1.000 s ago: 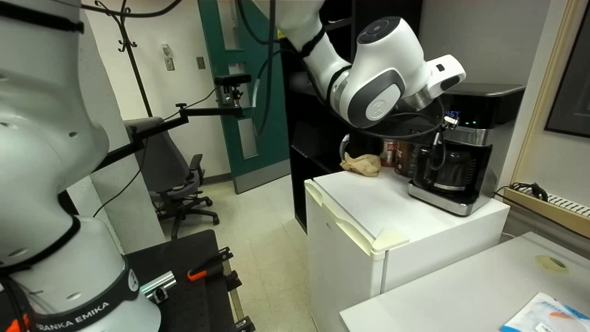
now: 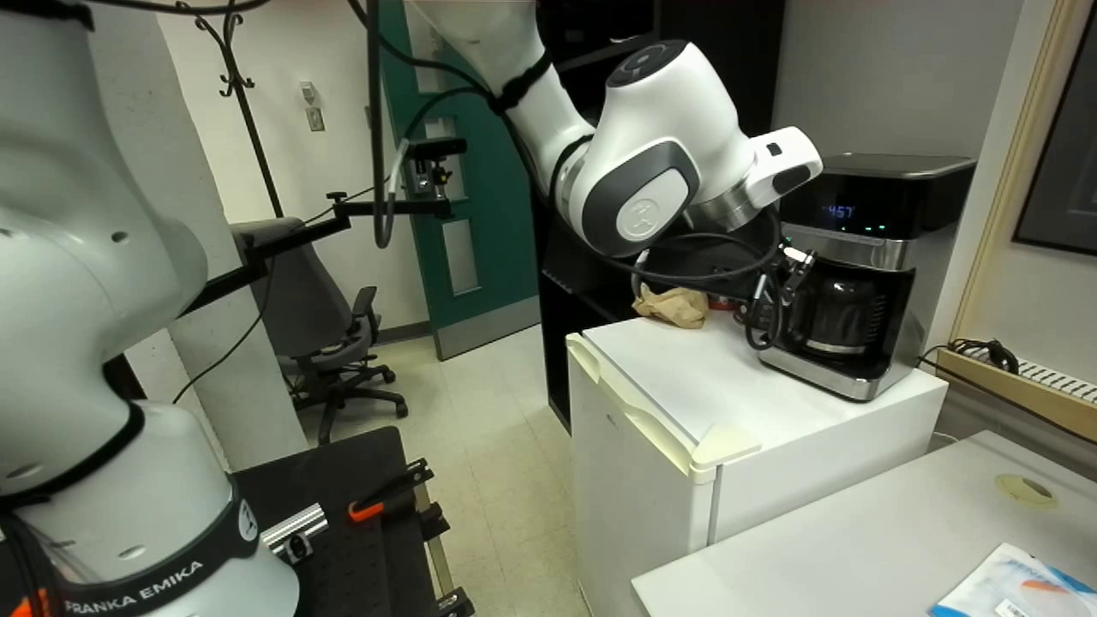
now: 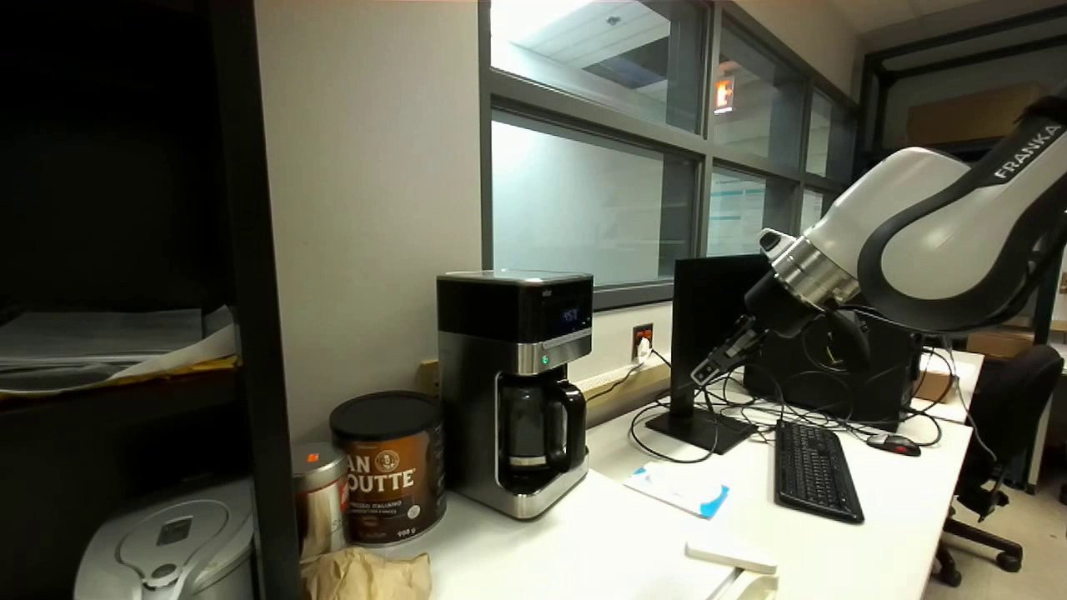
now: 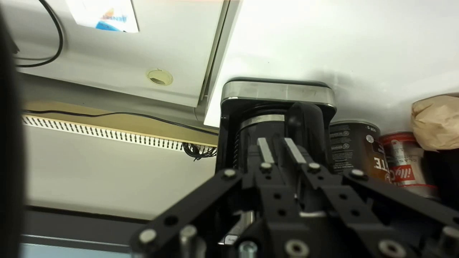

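A black and silver coffee maker (image 2: 941, 242) stands on the white fridge top (image 2: 668, 360), its clock lit. Its glass carafe (image 3: 523, 425) sits inside, with the black handle (image 3: 573, 420) facing outward. My gripper (image 3: 706, 372) hangs in front of the machine, clear of it in exterior view 2. From the wrist, the gripper points toward the carafe, and its handle (image 4: 304, 122) shows just beyond the fingertips. A narrow gap parts the two fingers, with nothing held between them. Exterior view 1 has cables partly covering the fingers.
Beside the machine stand a brown coffee can (image 3: 388, 465), a silver-and-red can (image 4: 402, 161) and a crumpled paper bag (image 2: 670, 305). A monitor (image 3: 715, 330) and keyboard (image 3: 815, 470) occupy the neighbouring desk. The fridge top's front area is bare.
The arm has shifted left and slightly down in exterior view 1. My gripper has dropped from beside the machine's display, uncovering the clock digits. The coffee maker and carafe have not moved.
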